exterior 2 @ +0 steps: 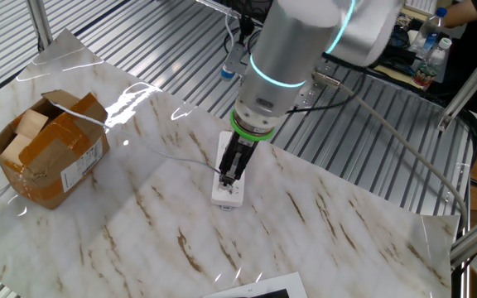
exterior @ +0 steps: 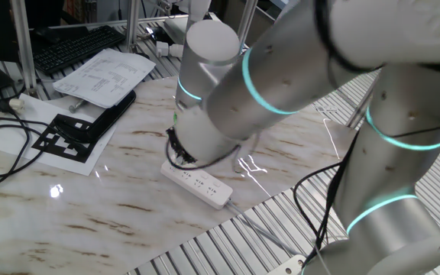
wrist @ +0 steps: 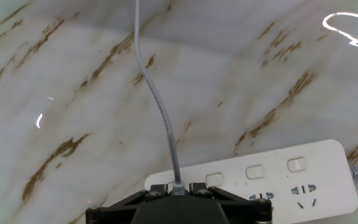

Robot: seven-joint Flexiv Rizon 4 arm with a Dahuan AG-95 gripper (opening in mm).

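Note:
A white power strip [wrist: 319, 180] with sockets and switches lies on the marble-patterned tabletop; it shows also in exterior view 1 [exterior: 197, 186] and exterior view 2 [exterior 2: 228, 195]. My black gripper [exterior 2: 228, 177] points down over one end of it. In the wrist view, the grey cable [wrist: 157, 99] runs down to a plug end [wrist: 178, 186] between the fingertips, and the gripper looks shut on it. The plug's body and prongs are hidden, so I cannot tell whether it sits in a socket. Exterior view 1 has the fingers mostly covered by the arm.
An open cardboard box [exterior 2: 56, 153] stands on the table, with the thin cable passing over it. Papers [exterior: 105, 76], a black object and a printed marker sheet [exterior: 71, 141] lie on the other side. Bare tabletop surrounds the strip, whose own cord [exterior: 262, 229] crosses the slatted surface.

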